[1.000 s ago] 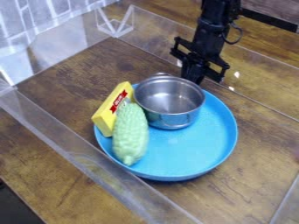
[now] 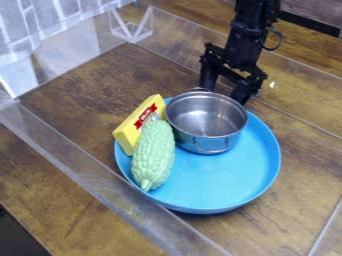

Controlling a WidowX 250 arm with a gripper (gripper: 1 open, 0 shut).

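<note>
A black robot gripper [image 2: 233, 72] reaches down from the top, just behind a steel pot [image 2: 205, 124]; its fingers are dark and partly hidden behind the pot's rim, so their spacing is hard to see. The pot sits on a blue plate [image 2: 234, 185]. Left of the pot, on the plate, lie a yellow block with a red label [image 2: 138, 119] and a pale green bitter melon toy [image 2: 154, 156].
The wooden table [image 2: 67, 85] is bare to the left and right of the plate. Clear transparent walls [image 2: 67, 180] border the work area along the left and lower edges.
The plate, with the pot, yellow block and bitter melon toy on it, has shifted slightly right and down over the last second. The gripper stays behind the pot.
</note>
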